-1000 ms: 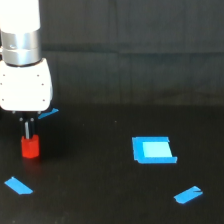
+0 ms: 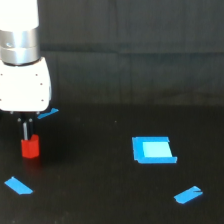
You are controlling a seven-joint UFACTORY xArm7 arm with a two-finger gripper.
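Note:
On the left of the camera view, a small red block (image 2: 31,148) sits low on the dark surface. Right above it is my gripper (image 2: 27,134), pointing down, its dark fingers reaching the block's top. The fingers are too small and dark to show whether they grasp the block or only stand at it. Toward the right lies a pale square (image 2: 156,149) framed with blue tape (image 2: 150,140).
Blue tape strips lie flat at the front left (image 2: 18,186), at the front right (image 2: 188,195) and behind the gripper (image 2: 48,113). Between the block and the taped square the dark surface is bare. A dark curtain (image 2: 130,60) hangs at the back.
The arm has shifted very slightly to the left. The red block stands in nearly the same place, and the taped square has not moved.

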